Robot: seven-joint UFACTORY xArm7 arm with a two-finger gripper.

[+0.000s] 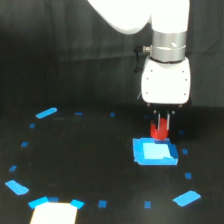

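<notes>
A small red object [159, 129] stands at the back edge of a blue, tray-like piece with a pale middle [156, 152], right of centre. My gripper [164, 117] points down directly above the red object, from the white hand at the upper right. The fingertips are small and dark against the black background, near the top of the red object. Whether they touch or grip it cannot be made out.
The dark table has small blue marks scattered over it. Light blue strips lie at the far left [46, 113], near left [16, 187] and near right [186, 198]. A pale block [54, 213] sits at the front-left edge. Open space fills the table's middle left.
</notes>
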